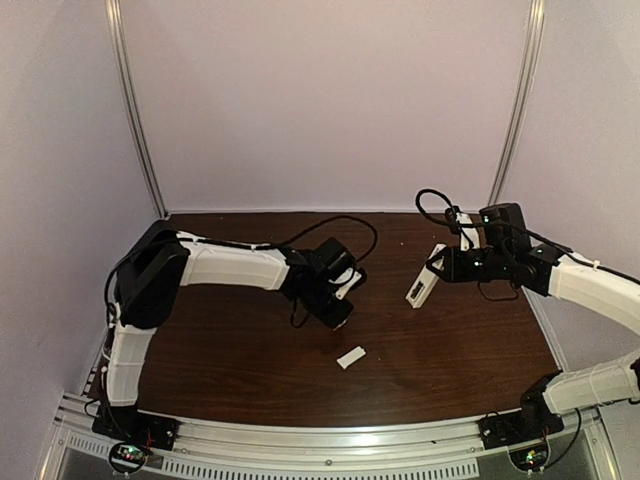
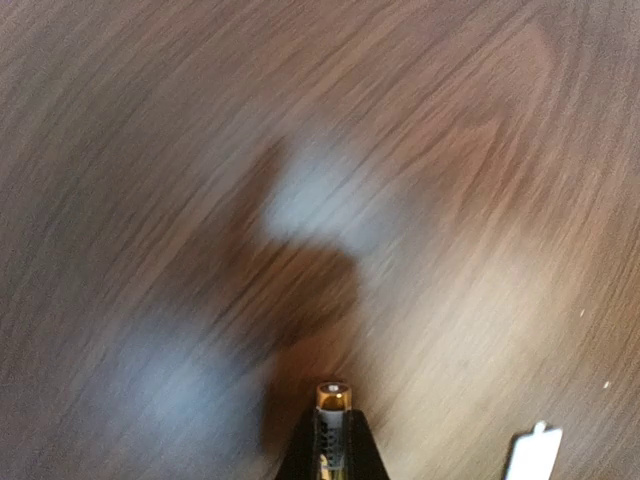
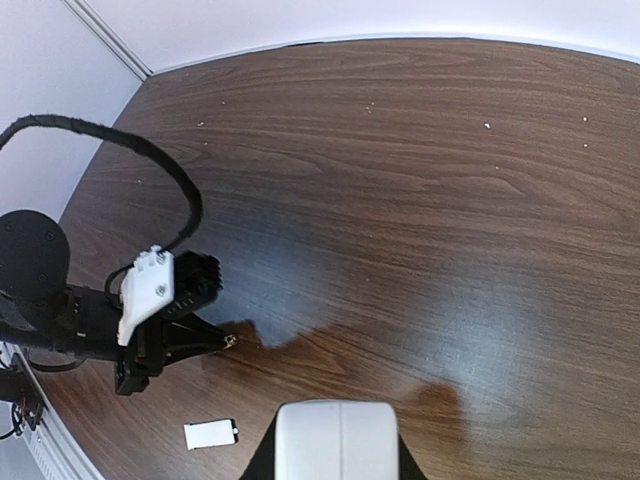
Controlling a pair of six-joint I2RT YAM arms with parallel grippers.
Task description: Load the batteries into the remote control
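A small battery, copper-topped, is held low over the table in my left gripper (image 1: pixel 340 320), which is shut on it; its end also shows at the fingertips in the right wrist view. My right gripper (image 1: pixel 436 262) is shut on the white remote control (image 1: pixel 419 290), held tilted above the table at the right, with a dark opening on its visible side; in the right wrist view its white end (image 3: pixel 336 440) fills the bottom middle. The white battery cover (image 1: pixel 351 357) lies on the table just in front of my left gripper.
The dark wood table (image 1: pixel 230 370) is otherwise clear, mainly at the back and front left. Pale walls (image 1: pixel 320 110) enclose it on the back and sides, and a metal rail (image 1: pixel 330 435) runs along the front edge.
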